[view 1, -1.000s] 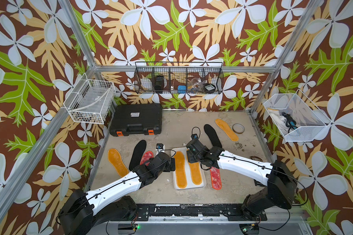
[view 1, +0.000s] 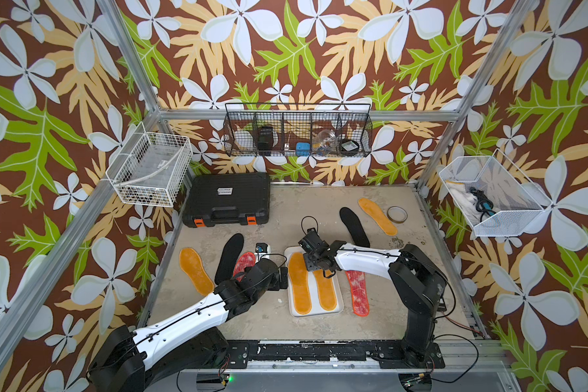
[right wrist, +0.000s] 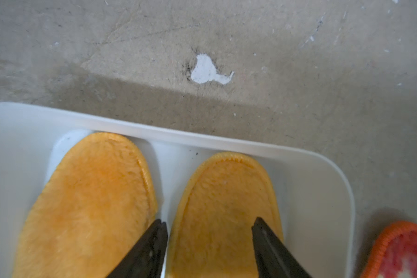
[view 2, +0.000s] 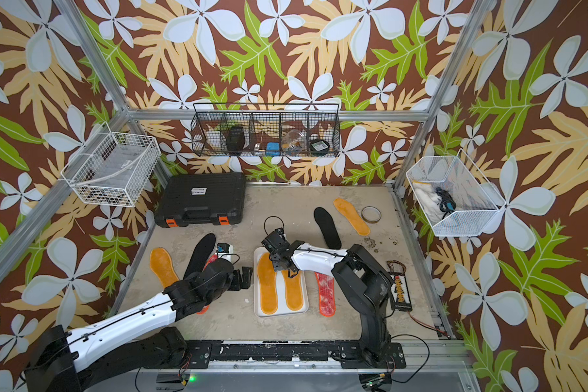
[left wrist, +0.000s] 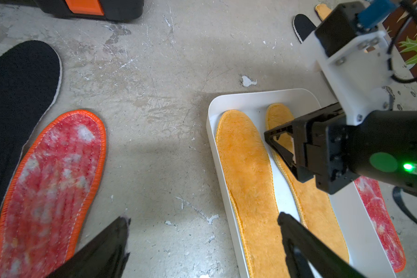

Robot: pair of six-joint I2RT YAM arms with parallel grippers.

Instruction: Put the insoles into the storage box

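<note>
A white storage box point(left wrist: 212, 139) holds two orange insoles, the left one point(left wrist: 241, 176) and the right one point(left wrist: 322, 217). My right gripper is over the box's far end, its fingertips above the right orange insole; whether anything is between them is unclear. My left gripper stands open left of the box, nothing between its fingers. Red patterned insoles lie either side of the box point(left wrist: 55, 180). Black insoles point(view 1: 230, 258) and further orange insoles point(view 1: 196, 269) lie on the table.
A black case point(view 1: 226, 200) sits at the back left. A tape ring point(view 1: 396, 209) lies at the back right. Wire baskets hang on the frame. Bare table point(view 1: 294, 209) shows behind the box.
Since a second ago my right arm's elbow has risen and shifted inward, and its gripper has moved slightly left. My left arm has moved slightly.
</note>
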